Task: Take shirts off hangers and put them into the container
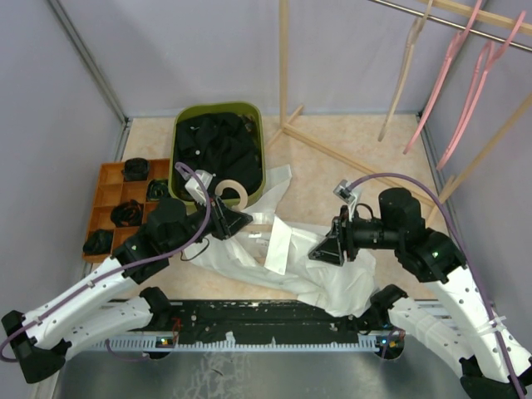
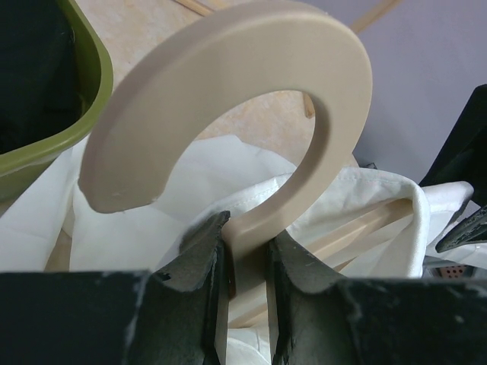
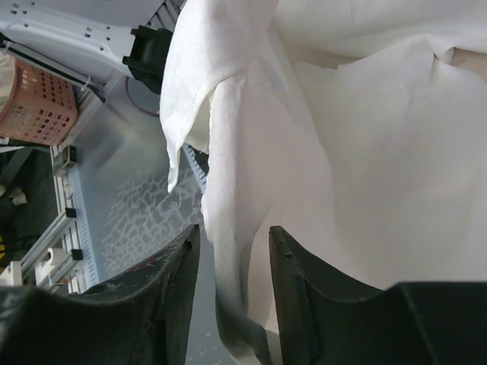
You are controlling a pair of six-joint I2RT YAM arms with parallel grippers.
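The white shirt (image 1: 332,287) lies spread and crumpled across the table's front. In the left wrist view, a beige hanger (image 2: 335,68) rises out of the shirt by its curved hook, with part of its arm showing inside an opening in the cloth. My left gripper is shut on the hanger's neck, just below the hook. Over the right part of the shirt, my right gripper (image 1: 324,256) stands with its fingers (image 3: 179,266) apart. A fold of white cloth (image 3: 228,220) runs between them, with space at either side.
A green bin (image 1: 177,162) with dark cloth stands behind the left arm, beside an orange divided tray (image 1: 103,195). A rail (image 1: 453,23) with beige and pink hangers is at upper right. Bare table (image 1: 349,137) shows behind the shirt.
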